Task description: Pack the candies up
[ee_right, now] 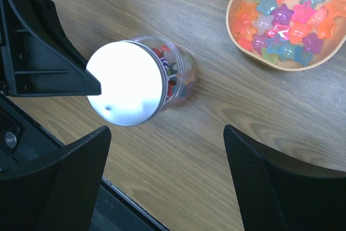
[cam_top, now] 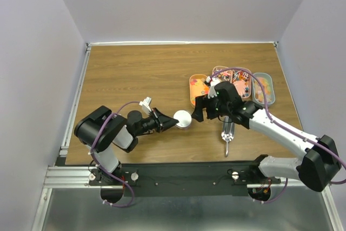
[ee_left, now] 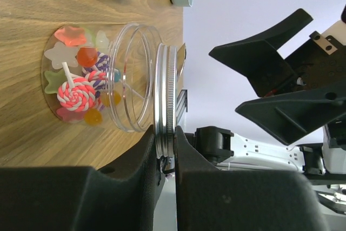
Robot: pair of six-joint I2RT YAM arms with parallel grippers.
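A clear plastic jar [ee_left: 75, 71] holds star candies, round candies and swirl lollipops on the wooden table. My left gripper [cam_top: 174, 120] is shut on its silver-rimmed white lid, which sits at the jar's mouth; in the left wrist view the lid [ee_left: 165, 101] stands between the fingertips. My right gripper is open above the table just right of the jar, nothing between its fingers. A peach tray [ee_right: 235, 31] of star candies lies behind it.
More trays of candies, including a pale green one [cam_top: 269, 79], stand at the back right. A metal scoop [cam_top: 227, 144] lies under the right arm. The table's left and back areas [cam_top: 135, 68] are otherwise clear.
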